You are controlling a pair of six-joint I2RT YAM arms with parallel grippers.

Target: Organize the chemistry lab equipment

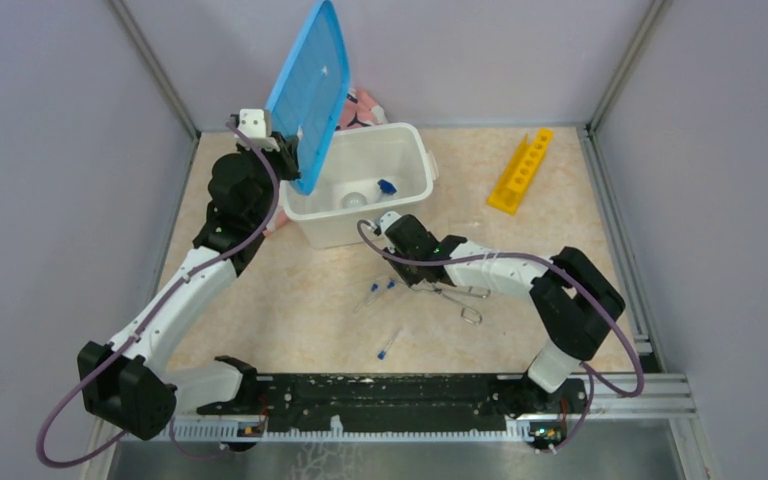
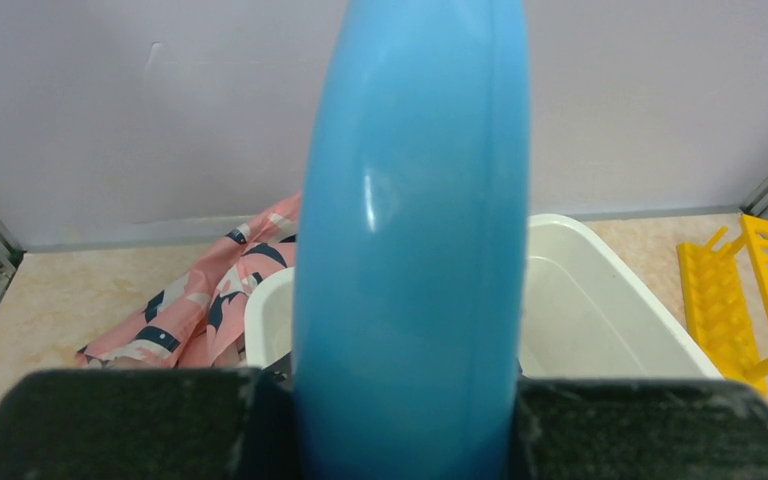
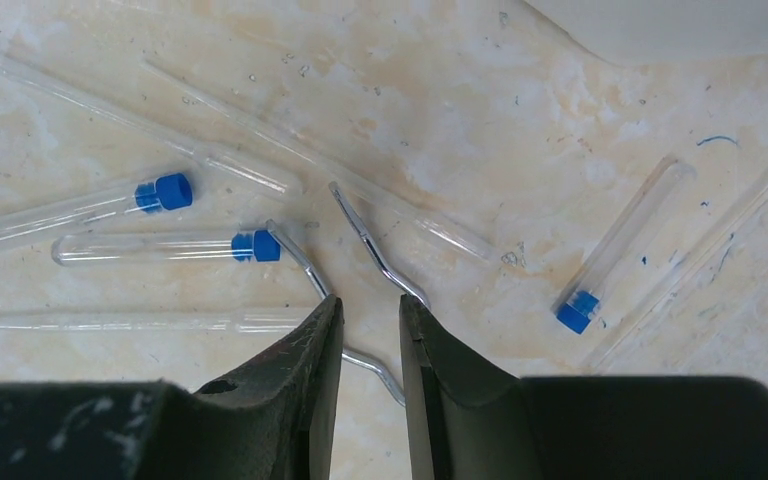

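Note:
My left gripper (image 1: 288, 160) is shut on the blue lid (image 2: 410, 200), held upright at the left of the white bin (image 1: 335, 225). My right gripper hangs low in front of the bin, part open over metal tongs (image 3: 380, 265), with nothing seen between its fingers. Around it lie clear pipettes (image 3: 90, 320) and capped test tubes (image 3: 110, 247), and another capped tube (image 1: 390, 343) is nearer the front. The bin holds a blue item (image 1: 386, 187) and a clear round piece (image 1: 354, 199).
A yellow tube rack (image 1: 525, 165) stands at the back right. A pink patterned cloth (image 2: 190, 320) lies behind and left of the bin. The table's front left is clear.

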